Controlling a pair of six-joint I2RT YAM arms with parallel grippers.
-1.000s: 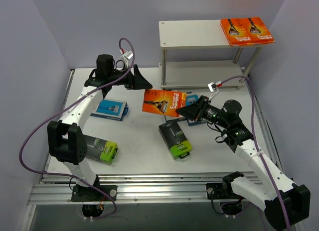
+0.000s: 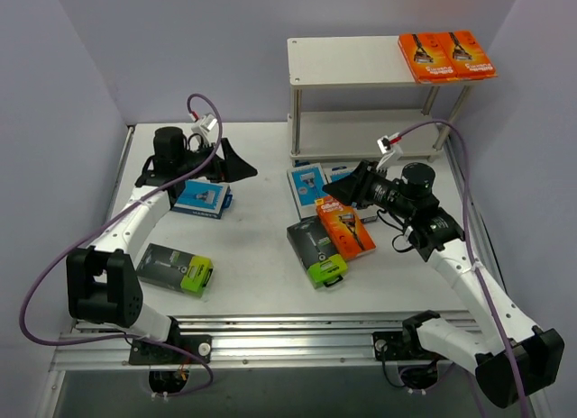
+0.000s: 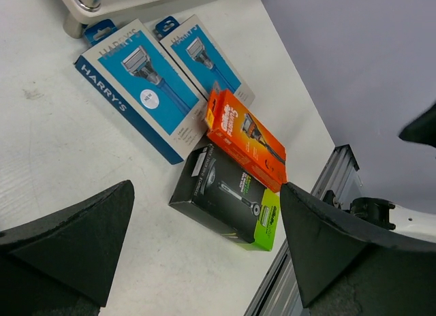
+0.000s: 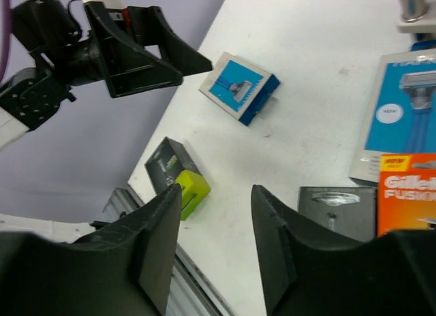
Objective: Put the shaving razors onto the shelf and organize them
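Observation:
My right gripper (image 2: 347, 182) stands part open, with nothing between its fingers, above an orange Gillette box (image 2: 347, 229), which lies partly on a black-and-green box (image 3: 225, 193) beside two blue Harry's boxes (image 3: 143, 88), in front of the white shelf (image 2: 347, 62). My left gripper (image 2: 230, 168) is open and empty over the table, near another blue box (image 2: 200, 199). A second black-and-green box (image 2: 176, 270) lies at the front left. Two orange boxes (image 2: 428, 58) rest on the shelf's top at the right.
The lower shelf board (image 2: 361, 132) is bare. The table (image 2: 252, 247) is clear in the middle. Grey walls stand close on both sides and behind, and metal rails run along the table's edges.
The orange box, held up by the right gripper earlier, has been let go and now lies on the black-and-green box. My left gripper has moved left from the middle.

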